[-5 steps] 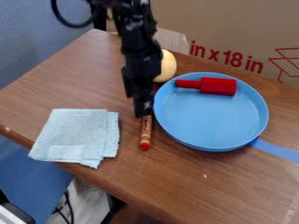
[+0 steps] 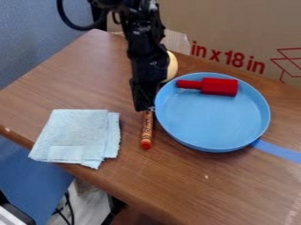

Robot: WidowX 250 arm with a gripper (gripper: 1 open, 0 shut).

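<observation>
My gripper points down just left of a blue plate, over the upper end of an orange-brown marker-like stick with a red tip. Whether its fingers are open or shut is hard to see. A red brush-like object lies on the plate's back part. A pale blue folded cloth lies on the table to the left.
A round tan object sits behind the arm. A cardboard box stands at the back. The wooden table is clear at the front; a blue tape strip runs right of the plate.
My gripper has shifted very slightly over the last second, staying by the upper end of the stick. The objects look unmoved.
</observation>
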